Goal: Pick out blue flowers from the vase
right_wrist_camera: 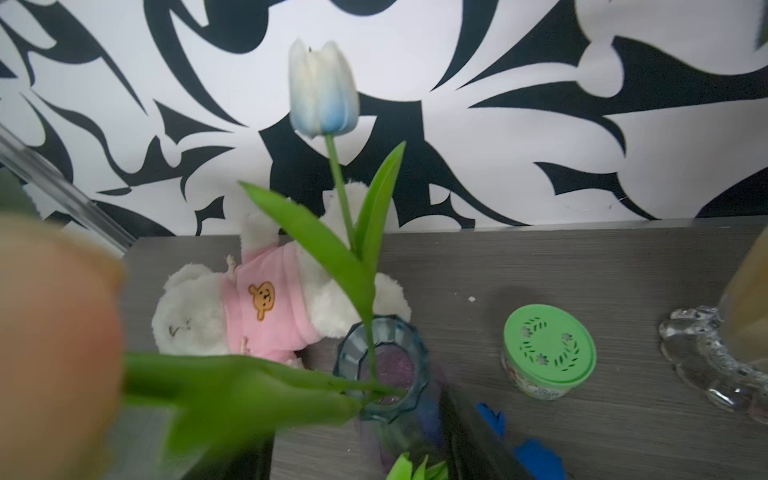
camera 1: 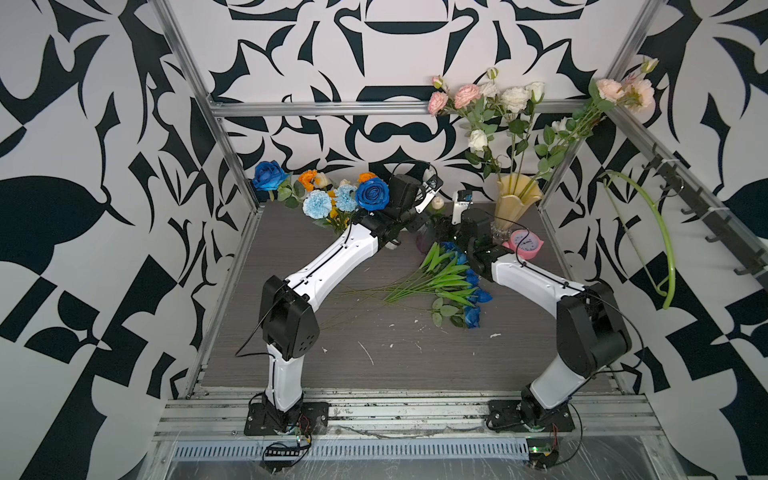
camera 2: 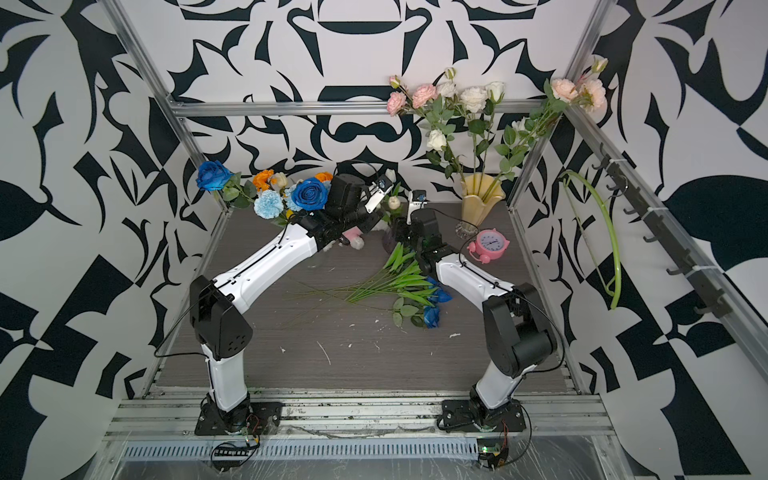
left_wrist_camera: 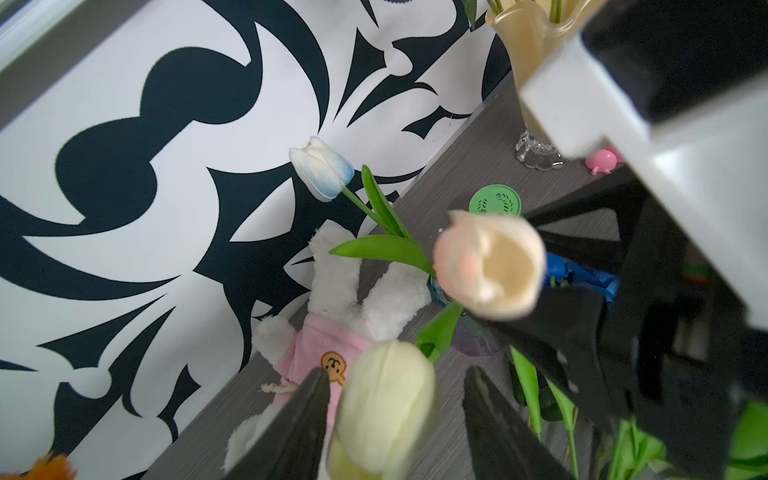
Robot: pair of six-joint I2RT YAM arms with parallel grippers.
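Note:
A blue glass vase holds a white-blue tulip, also seen in the left wrist view, with pale tulips beside it. My left gripper is open around a cream tulip head; whether it touches is unclear. My right gripper hovers close to the vase, open. Blue roses stand in a bouquet at the back left. More blue flowers lie on the table among green stems.
A white plush toy in pink, a green-lidded tub, a pink clock and a tall cream vase of roses crowd the back. The front table is fairly clear.

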